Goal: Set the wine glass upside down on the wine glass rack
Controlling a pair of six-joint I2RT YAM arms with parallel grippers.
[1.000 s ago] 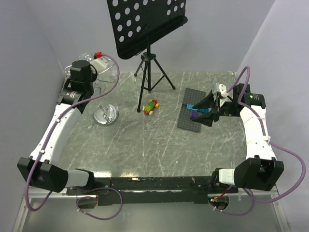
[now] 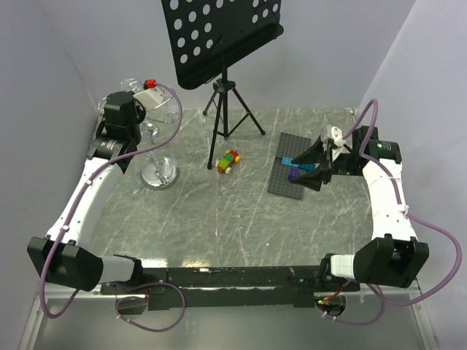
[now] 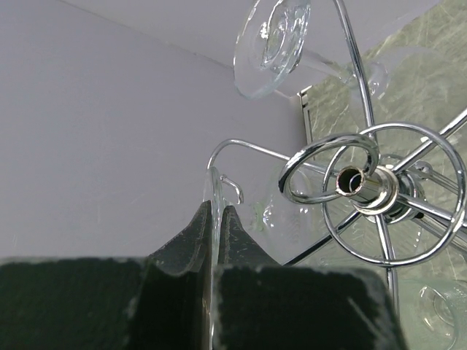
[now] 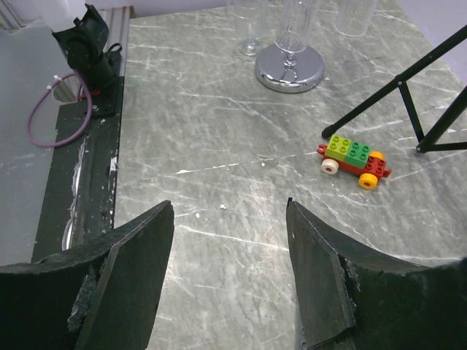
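Observation:
The chrome wine glass rack (image 3: 387, 251) stands at the table's left back, its round base (image 2: 159, 175) showing below my left arm in the top view. In the left wrist view, my left gripper is shut on a wine glass (image 3: 214, 189), seen edge-on beside a hooked arm of the rack. Another glass (image 3: 266, 44) hangs at a rack arm above, and more clear glass shows behind the hub. Whether the held glass rests on the rack cannot be told. My right gripper stands open at the table's right, nothing between its fingers.
A black music stand (image 2: 226, 36) stands at the back centre, a brick toy car (image 4: 350, 157) by its legs. A grey baseplate (image 2: 284, 186) with blue pieces lies under my right gripper. The table's front middle is clear.
My left arm and gripper have shifted very slightly in the top view, by a few pixels. The right arm and the objects on the table have not visibly moved.

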